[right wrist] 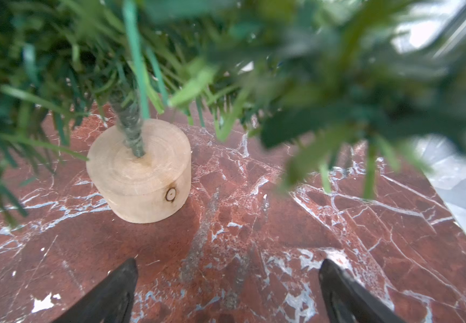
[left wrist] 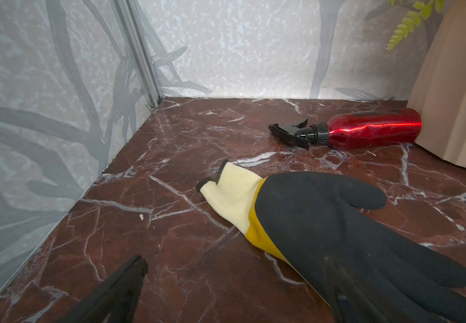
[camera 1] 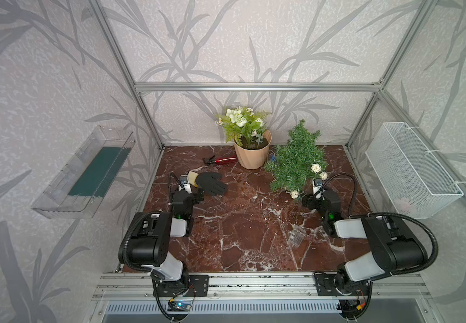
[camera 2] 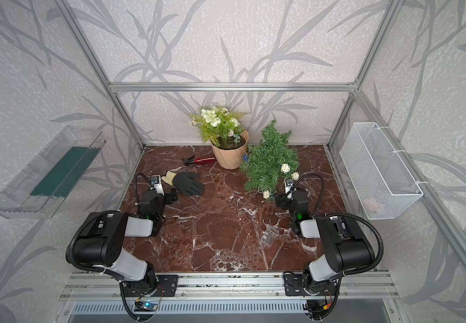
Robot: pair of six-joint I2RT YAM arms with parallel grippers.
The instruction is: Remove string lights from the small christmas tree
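Observation:
A small green Christmas tree [camera 1: 294, 156] stands at the back right, with several white ball lights [camera 1: 315, 168] among its lower branches. In the right wrist view its wooden base [right wrist: 138, 188] and trunk show under the foliage. My right gripper is open and empty, low at the tree's front edge, below the branches. My left gripper is open and empty at the left of the table, just short of a black and yellow glove [left wrist: 313, 226]. The run of the lights' wire is too small to follow.
A red spray bottle [left wrist: 372, 128] lies beside a potted plant [camera 1: 251, 156] at the back. Wire basket [camera 1: 413, 177] and clear tray [camera 1: 49, 204] hang at right and left. A small clear object [camera 1: 296, 235] lies front right. The middle front is clear.

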